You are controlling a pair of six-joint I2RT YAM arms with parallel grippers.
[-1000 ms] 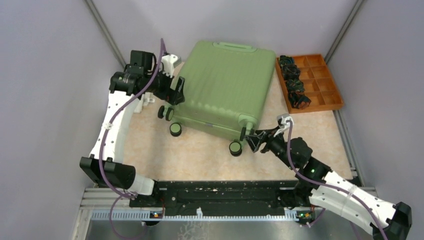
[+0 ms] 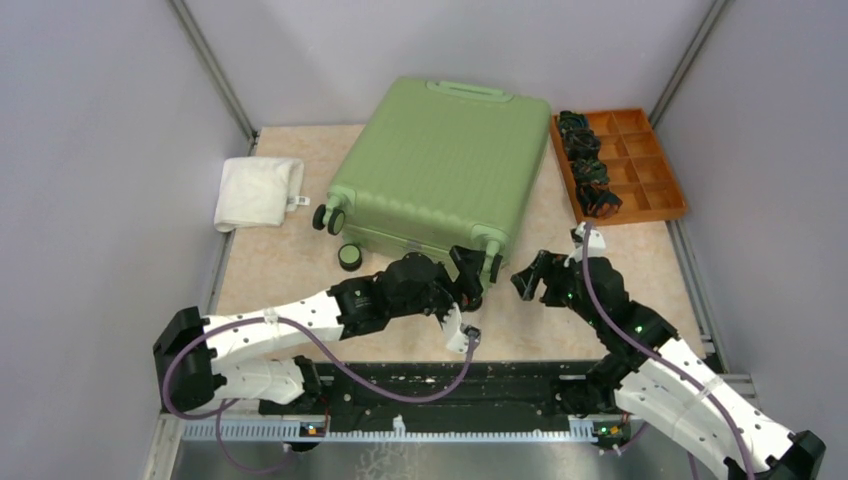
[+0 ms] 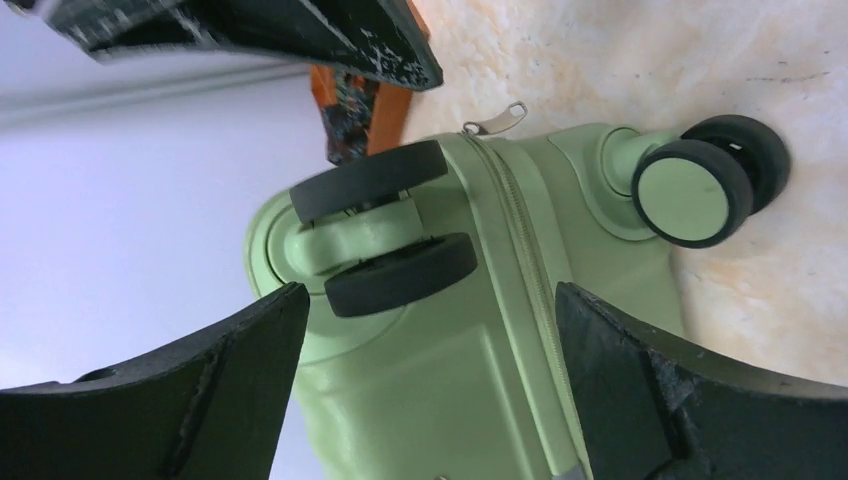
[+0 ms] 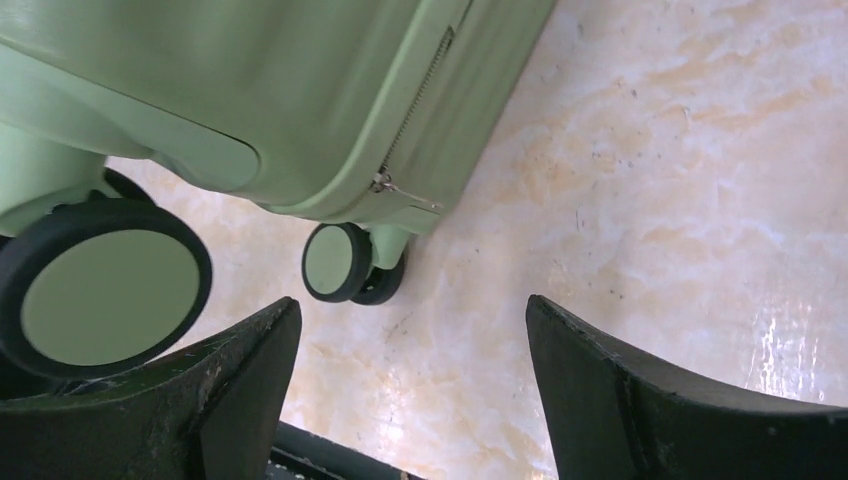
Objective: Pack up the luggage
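A closed green suitcase (image 2: 440, 160) lies on the table, wheels toward the front. My left gripper (image 2: 466, 268) is open at its front right wheel (image 3: 400, 275); in the left wrist view that wheel and a zipper (image 3: 520, 220) lie beyond the empty fingers. My right gripper (image 2: 530, 280) stands just right of that corner, its fingers apart with nothing between them; in the right wrist view the suitcase edge, zipper pull (image 4: 385, 183) and wheels show.
A folded white towel (image 2: 258, 190) lies at the left. An orange compartment tray (image 2: 640, 170) with several dark items stands at the back right. Bare table (image 2: 280, 300) is clear at front left and right.
My left gripper has swung from the suitcase's left side down to its front right wheel. My right gripper has backed slightly rightward from that corner.
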